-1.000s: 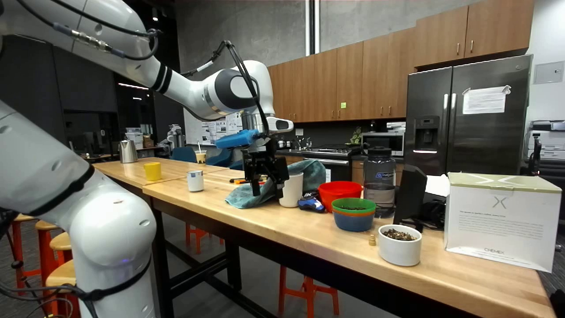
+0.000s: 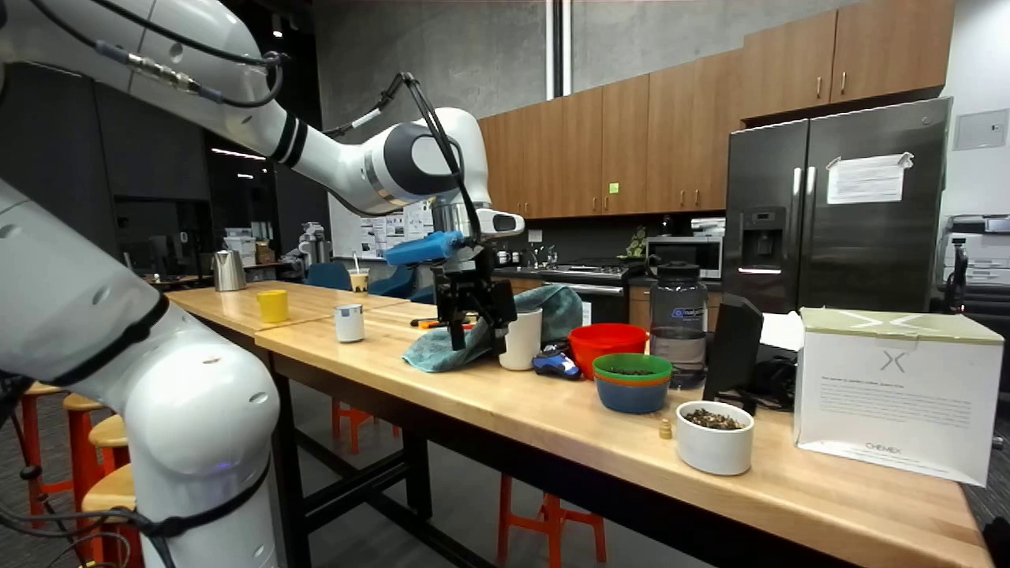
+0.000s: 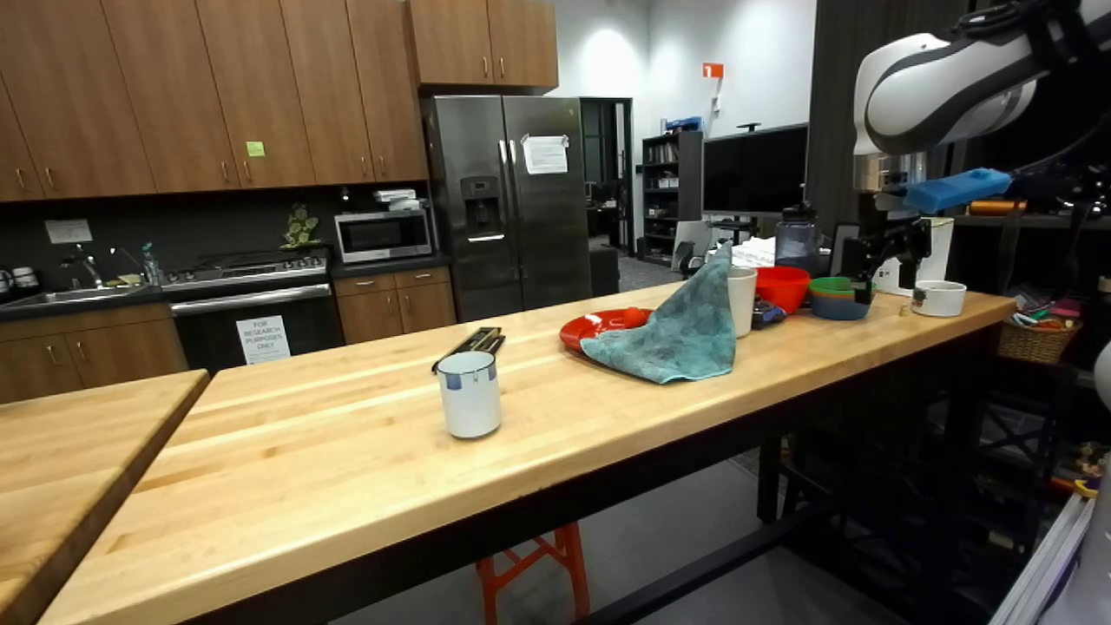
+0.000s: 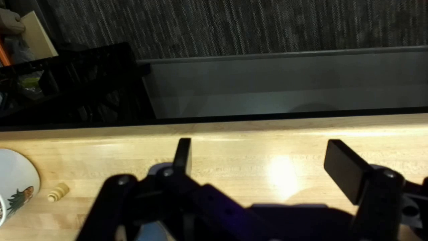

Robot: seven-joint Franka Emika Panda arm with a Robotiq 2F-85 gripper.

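My gripper stands open above the front edge of the wooden table point(image 4: 240, 148), with only bare wood showing between its fingers. In the first exterior view the gripper point(image 2: 480, 345) overlaps the teal cloth point(image 2: 435, 352) and the tall white container point(image 2: 521, 341). The second exterior view has the cloth point(image 3: 667, 338) draped over a red plate point(image 3: 583, 330). A white bowl point(image 2: 716, 450) of dark dried bits stands toward the right end, and a small wooden piece point(image 2: 665, 429) lies beside it. Stacked green and blue bowls point(image 2: 632, 393) stand near a red bowl point(image 2: 606, 342).
A water bottle point(image 2: 678, 317), a black stand point(image 2: 736, 350) and a white Chemex box point(image 2: 899, 397) crowd the right end. A white mug point(image 3: 470, 396) stands apart near dark utensils point(image 3: 470, 347). Bare tabletop surrounds the mug.
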